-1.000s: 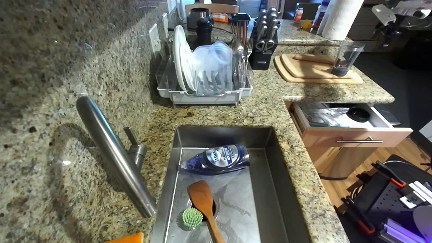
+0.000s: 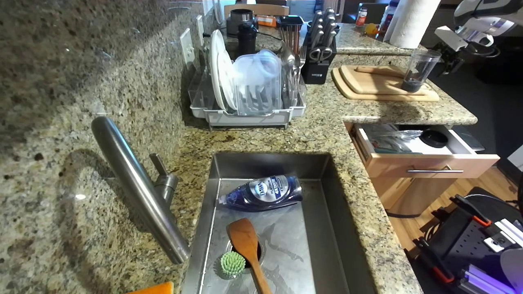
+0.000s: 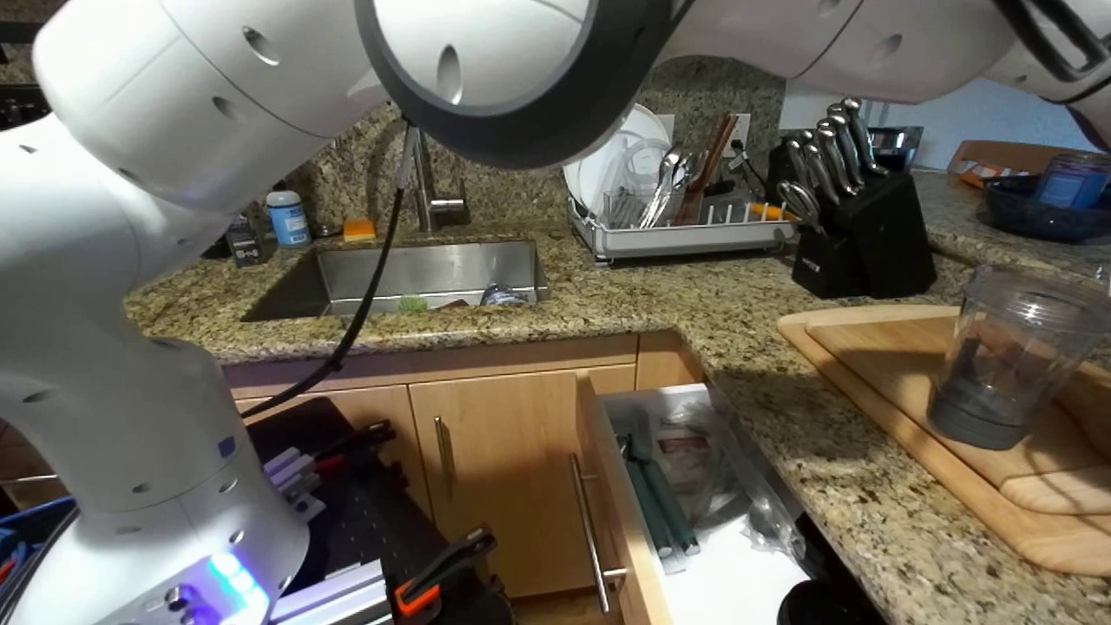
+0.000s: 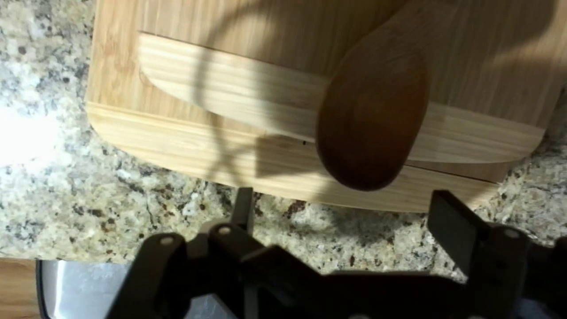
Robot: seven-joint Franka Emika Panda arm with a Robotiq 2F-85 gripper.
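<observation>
In exterior view 1 my gripper [image 2: 447, 66] hangs right of the clear cup [image 2: 420, 68], near the counter's end; its fingers blur into the dark background. The wrist view shows the gripper open, with its two fingers well apart and nothing held between them. Ahead of them a wooden spoon's [image 4: 374, 117] bowl shows over the stacked cutting boards [image 4: 175, 141], its handle running out at the top. The cup [image 3: 1000, 354], dark at its base, stands on the boards in exterior view 2. I cannot make out the cup in the wrist view.
Below the counter a drawer [image 2: 431, 159] stands open with bags and utensils inside. A knife block [image 3: 864, 224] and a dish rack [image 2: 250, 117] are behind. In the sink [image 2: 314, 245] lie a blue soap bottle [image 2: 267, 193], a wooden spatula [image 2: 243, 237] and a green brush [image 2: 232, 263].
In exterior view 1 my arm and gripper have come left and lower, closer to the cup and boards. The cup, boards and drawer stay where they were.
</observation>
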